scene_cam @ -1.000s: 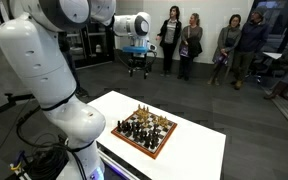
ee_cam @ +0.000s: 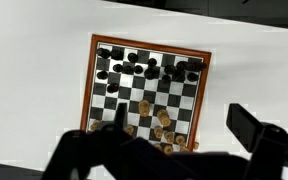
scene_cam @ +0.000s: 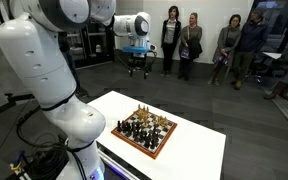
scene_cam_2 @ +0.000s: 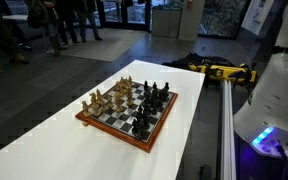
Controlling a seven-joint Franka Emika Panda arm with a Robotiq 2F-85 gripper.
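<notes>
A brown-rimmed chessboard (scene_cam: 144,135) lies on the white table, seen whole in both exterior views. Black pieces (ee_cam: 149,70) are grouped along one side, and tan pieces (scene_cam_2: 106,103) occupy the other. A few pieces of each colour stand farther forward on the squares. High over the board hangs my gripper (scene_cam: 138,70), pointing down. In the wrist view its two dark fingers are wide apart, so it is open and holds nothing. The lower part of the board, with some tan pieces, is partly covered there by the gripper body.
Bare white table (scene_cam_2: 44,150) surrounds the board on its sides. Several people (scene_cam: 189,45) stand at the back, beyond the table. Cables (scene_cam: 49,155) loop around the arm's base.
</notes>
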